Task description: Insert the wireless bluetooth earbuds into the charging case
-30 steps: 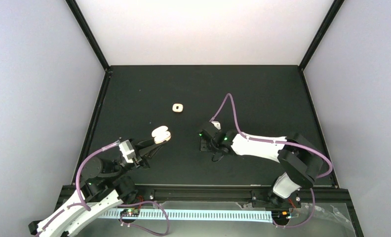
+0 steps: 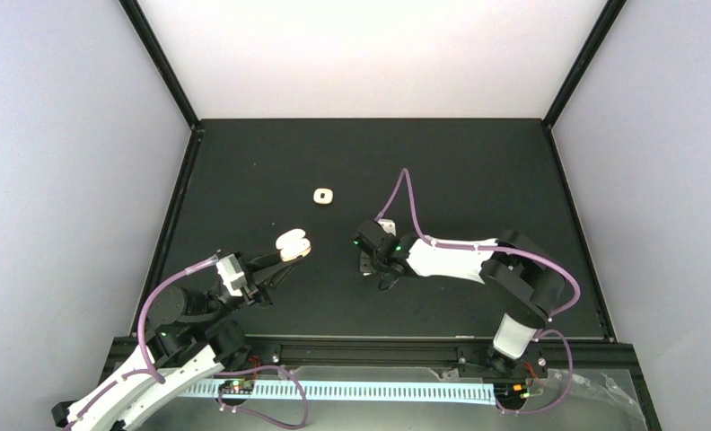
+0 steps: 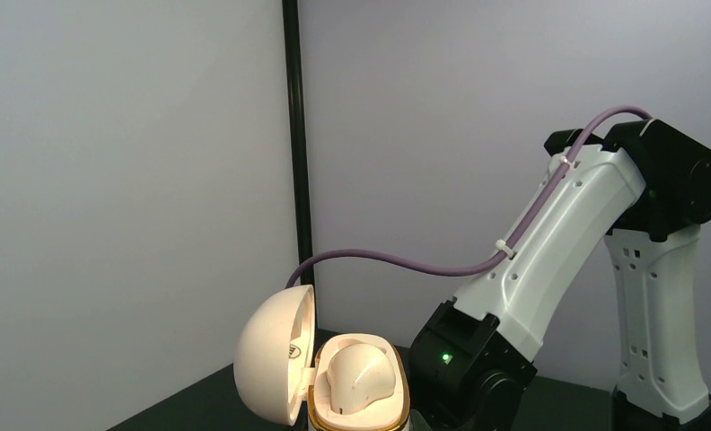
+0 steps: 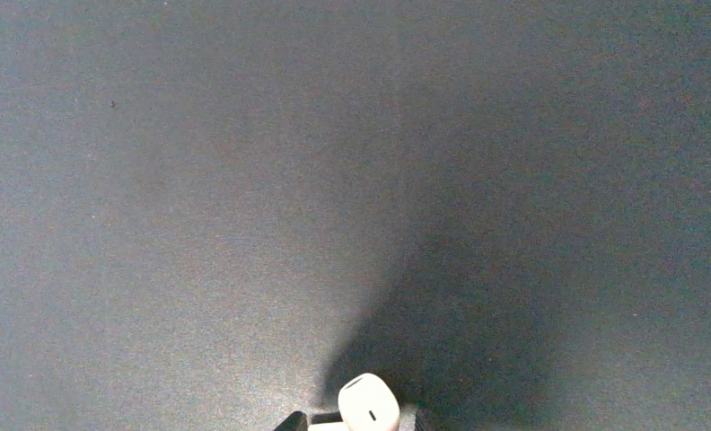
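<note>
The charging case, its lid [image 3: 276, 359] swung wide, is raised at the tip of my left gripper [image 2: 285, 264], which is shut on the case body [image 2: 295, 250]. A rounded white earbud [image 3: 361, 377] sits inside the case in the left wrist view. At the bottom edge of the right wrist view, another white earbud [image 4: 370, 406] is between the parted fingertips of my right gripper. The fingers stand close on either side of it; whether they touch it is unclear. The frame edge cuts off its lower part, and the arm hides it from above.
A small white squarish piece with a dark centre [image 2: 323, 196] lies on the black table [image 2: 478, 171] beyond both arms. The table's back and middle are otherwise clear. Walls enclose the back and sides.
The right arm has shifted a little leftward, and its elbow has drawn in. The left arm and the case have stayed still.
</note>
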